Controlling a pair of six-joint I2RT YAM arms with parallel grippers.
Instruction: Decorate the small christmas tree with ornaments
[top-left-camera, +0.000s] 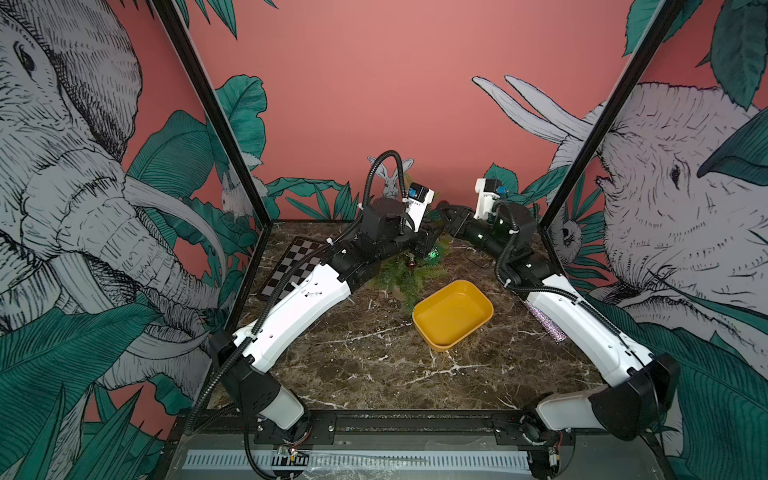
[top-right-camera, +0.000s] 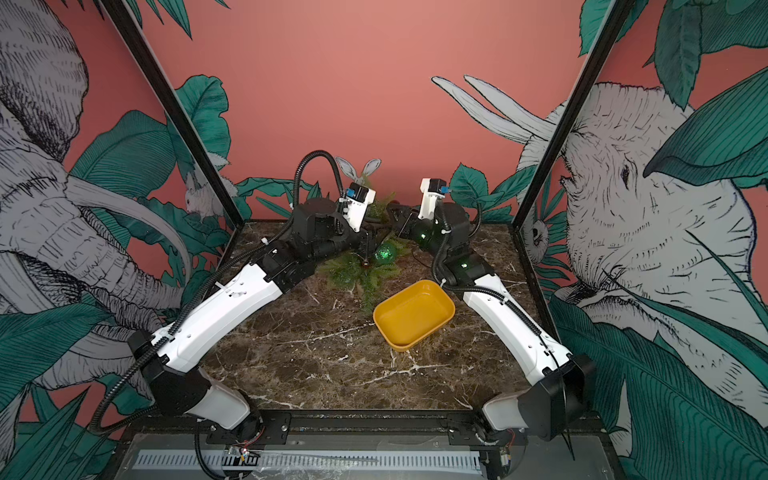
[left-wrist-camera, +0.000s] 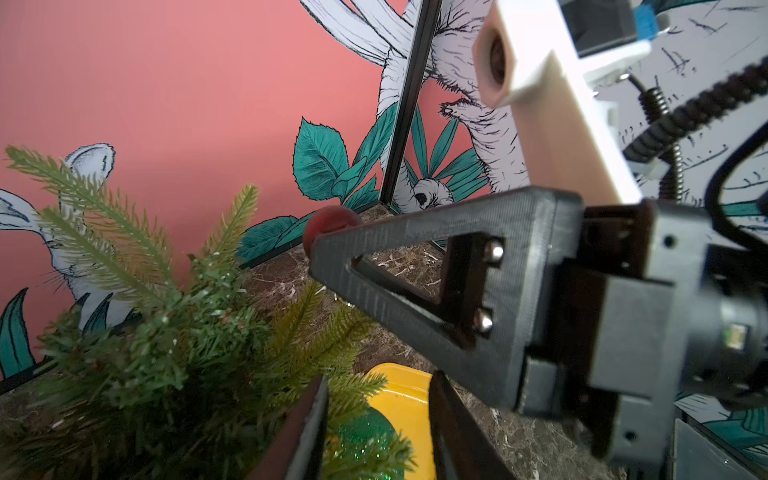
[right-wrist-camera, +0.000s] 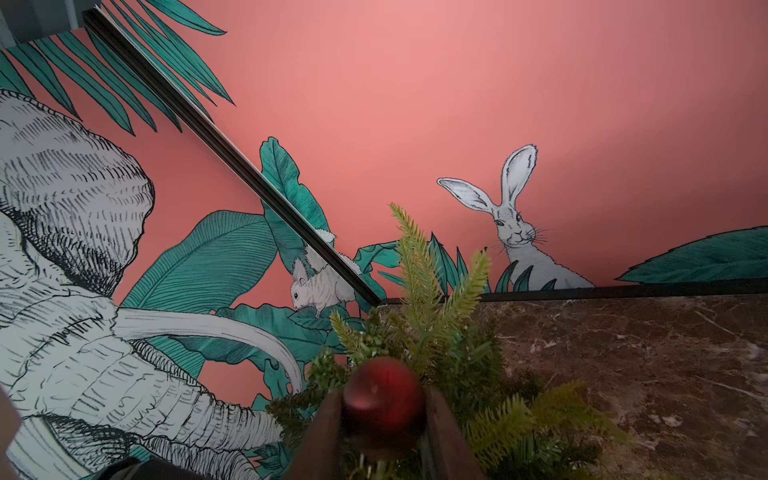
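My right gripper is shut on a red ball ornament (right-wrist-camera: 382, 393), held against the upper part of the small tree in the right wrist view. The same gripper crosses the left wrist view from the right, the ball showing at its tip. Green branches of the tree (left-wrist-camera: 160, 360) fill the lower left there. A glittery green ornament (left-wrist-camera: 369, 440) shows low among the branches, also visible as a green ornament (top-left-camera: 433, 254) from above. My left gripper stands open beside the tree, with nothing clearly gripped between its fingers. Both arms partly cover the tree from above.
In front of the tree sits a yellow tray (top-left-camera: 453, 316), which looks empty. A checkered board (top-left-camera: 292, 268) lies at the back left, partly behind the left arm. Under the right arm is a pink glittery strip (top-left-camera: 547, 321). The front of the marble table (top-left-camera: 360, 376) is clear.
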